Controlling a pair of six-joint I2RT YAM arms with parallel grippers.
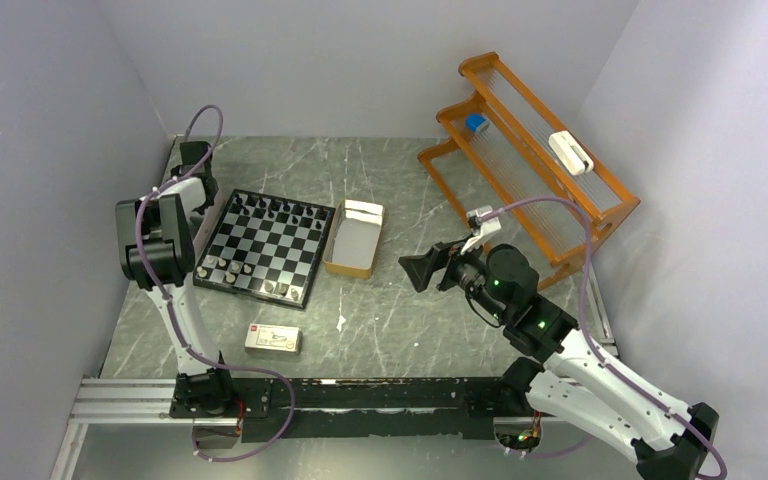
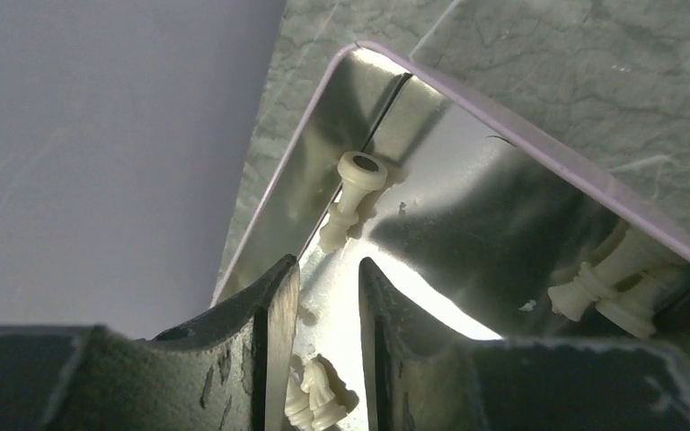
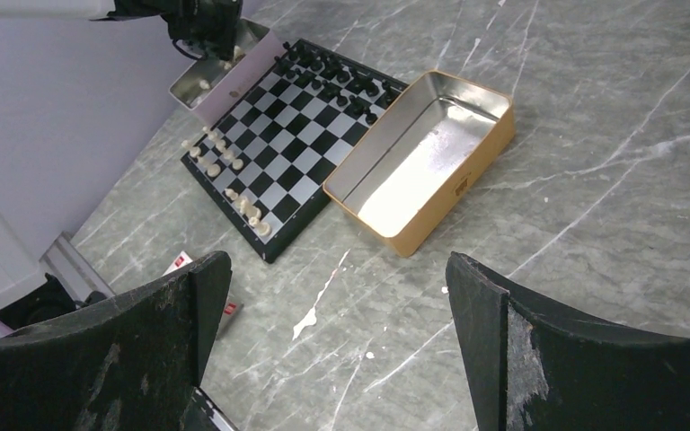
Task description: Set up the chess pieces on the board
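Note:
The chessboard (image 1: 265,245) carries black pieces along its back edge and several white pieces toward the front. My left gripper is over the pale-rimmed metal box (image 2: 440,224) beside the board, part open with a gap between its fingers. Inside lie white pieces: one (image 2: 355,189) along the wall above the fingers, a pair (image 2: 615,287) at the right, others (image 2: 323,395) below, partly behind a finger. My right gripper hangs open over the table, nothing between its fingers.
A tan box (image 1: 354,258) stands right of the board, empty. A small carton (image 1: 272,338) lies at the front. A wooden rack (image 1: 530,140) stands at the back right. The middle front of the table is clear.

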